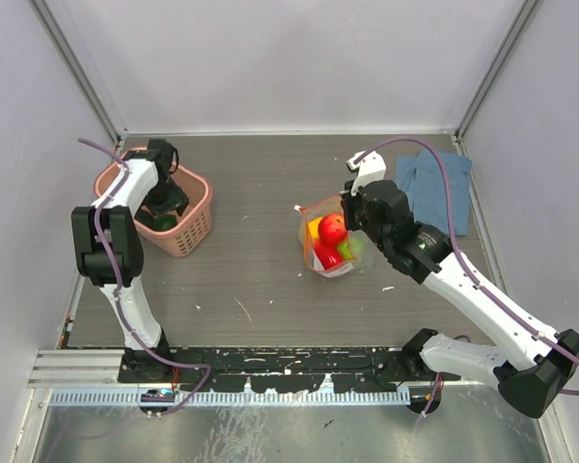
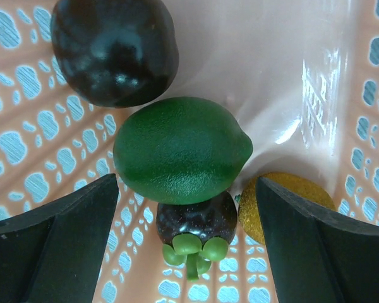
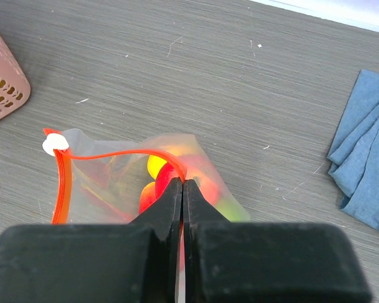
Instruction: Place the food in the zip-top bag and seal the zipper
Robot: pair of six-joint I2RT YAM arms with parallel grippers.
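My left gripper hangs open inside the pink basket, over a green lime-like fruit. A dark round fruit, a dark eggplant-like piece with green cap and a brownish-yellow oval item lie around it. My right gripper is shut on the orange-edged rim of the zip bag, which stands propped open with red, yellow and green food inside.
A folded blue cloth lies at the back right. The middle of the wooden table between basket and bag is clear.
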